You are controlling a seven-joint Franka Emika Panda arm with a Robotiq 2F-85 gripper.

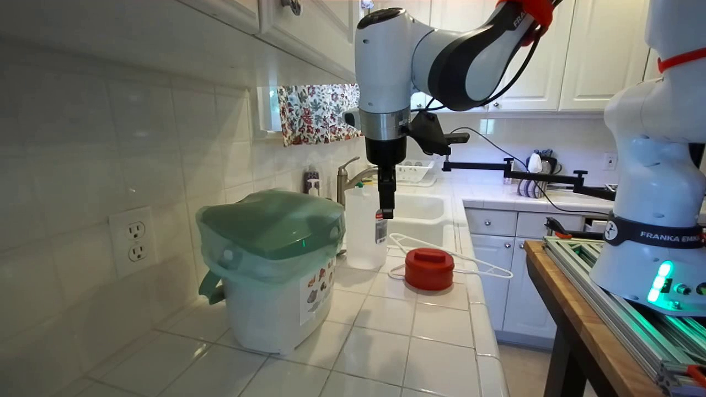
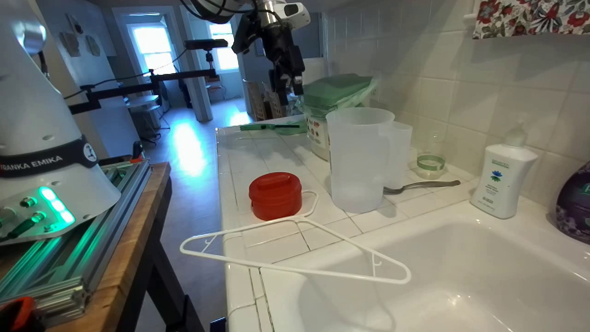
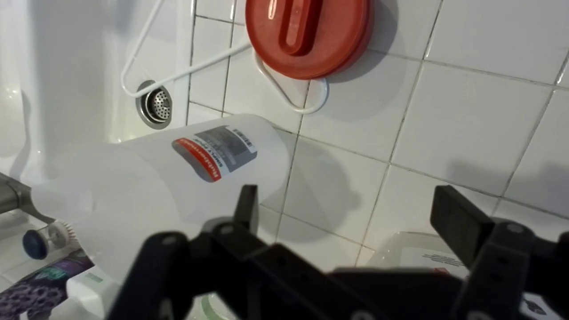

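My gripper is open and points down, with bare tiles showing between its fingers and nothing held. In exterior view 1 the gripper (image 1: 386, 213) hangs above the counter, overlapping the translucent white pitcher (image 1: 364, 231). The wrist view has that pitcher (image 3: 160, 176) with its Rubbermaid label left of the fingers, apart from the gap between them. A round red lidded container (image 3: 309, 37) lies toward the top of the wrist view. In exterior view 2 the gripper (image 2: 287, 91) appears high beyond the pitcher (image 2: 359, 160), near the green-covered bin (image 2: 337, 91).
A white hanger (image 2: 298, 268) reaches over the sink edge beside the red container (image 2: 275, 195). A spoon (image 2: 423, 187), a small glass (image 2: 431, 163) and a soap bottle (image 2: 503, 174) stand near the wall. Bare tiles (image 1: 397, 341) lie in front of the bin.
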